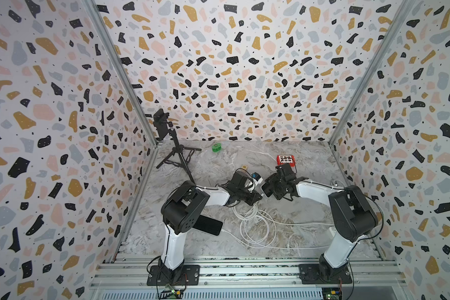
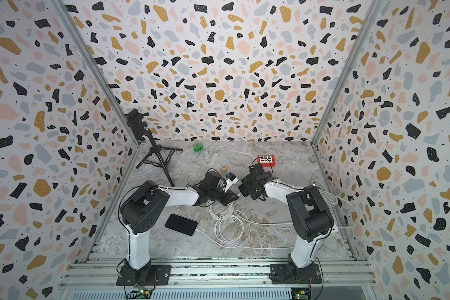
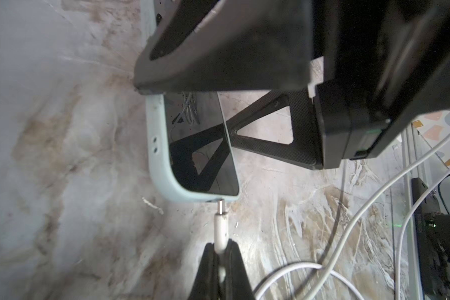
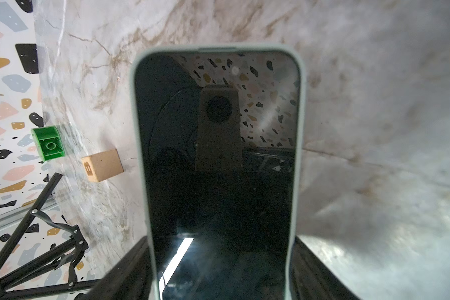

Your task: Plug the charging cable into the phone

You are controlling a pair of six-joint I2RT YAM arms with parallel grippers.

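In the left wrist view, a phone with a pale mint edge is held up with its bottom edge facing the charging cable's white plug. My left gripper is shut on that plug. The metal tip meets the phone's bottom edge, part of it still showing; whether it has entered the port, I cannot tell. My right gripper is shut on the phone, its fingers against both long sides. Seen from the top left, the phone is mostly covered by the right gripper.
A second, dark phone lies left, with a white cable at its right end. Coiled white cable spreads below the grippers. Behind stand a red box, a green block, a small wooden block and a black tripod.
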